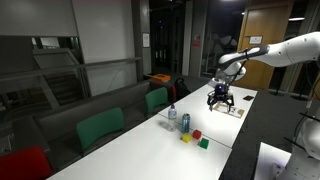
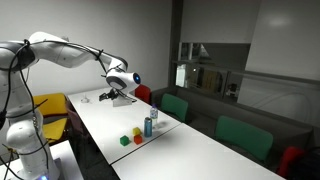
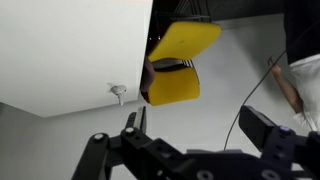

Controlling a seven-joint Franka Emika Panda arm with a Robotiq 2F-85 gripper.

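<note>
My gripper [image 1: 221, 100] hangs over the far right end of the white table in exterior view 1. In the wrist view the gripper is open; its two dark fingers stand wide apart with nothing between them. On the table are a green block [image 2: 124, 140], a red block [image 2: 138, 140] and a yellow block [image 2: 136, 131]. Behind them stand a dark thermos [image 2: 148, 127] and a clear bottle [image 2: 153, 111]. All of these are well away from the gripper. The wrist view catches the table's edge and a small metal object [image 3: 118, 92] on it.
Yellow chairs [image 3: 174, 88] stand beyond the table's edge, and a person's arm [image 3: 286, 88] shows at the right of the wrist view. Green chairs [image 1: 100, 126] line the table's far side. Much of the long white table [image 1: 120, 155] is bare.
</note>
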